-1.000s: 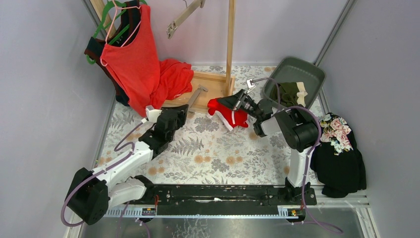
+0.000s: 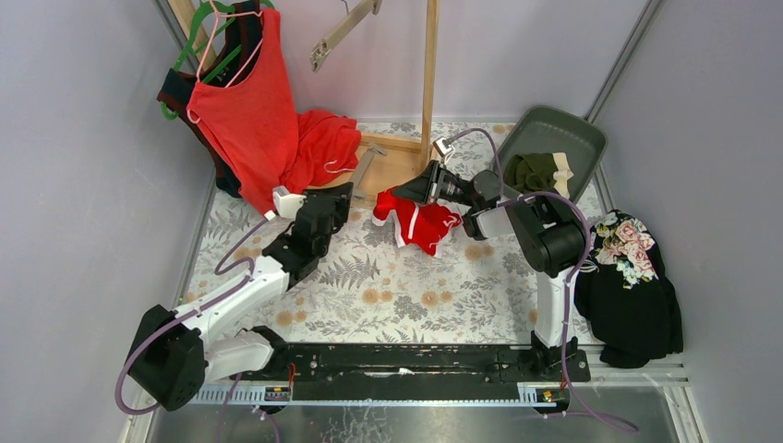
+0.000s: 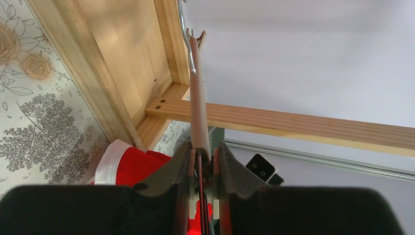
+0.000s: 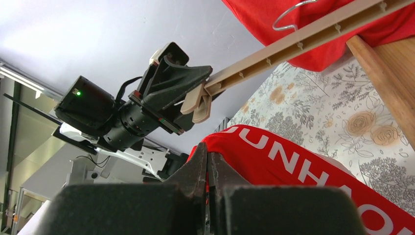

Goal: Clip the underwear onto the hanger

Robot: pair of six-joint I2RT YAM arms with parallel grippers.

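My left gripper is shut on a beige clip hanger, which runs away from it with a wire hook; in the right wrist view a clip hangs at the hanger's near end. Red underwear with white lettering and a pale band hangs from my right gripper, which is shut on it, just right of and below that clip. The cloth and clip appear apart.
A wooden rack base and post stand behind. Red and dark garments hang back left, another hanger above. A grey bin and black clothing lie to the right.
Over the last second my right gripper has moved leftward with the underwear, toward the hanger end. The left arm and hanger have shifted only slightly.
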